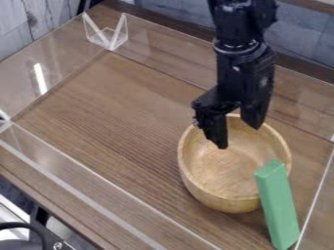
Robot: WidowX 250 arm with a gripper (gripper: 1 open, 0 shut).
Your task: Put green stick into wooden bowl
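Note:
The wooden bowl (pixel 206 174) stands upright on the right side of the table. A flat green stick (pixel 278 207) lies at its front right, its upper end overlapping the bowl's rim and its lower end outside, toward the front edge of the view. Whether that upper end rests on the rim or only stands in front of it, I cannot tell. My black gripper (pixel 236 124) is over the bowl's back rim, fingers apart and nothing visible between them, well away from the stick.
A clear V-shaped stand (pixel 107 33) is at the far left corner. Black cables (pixel 29 230) lie at the lower left, off the table. The brown tabletop (pixel 111 117) left of the bowl is clear.

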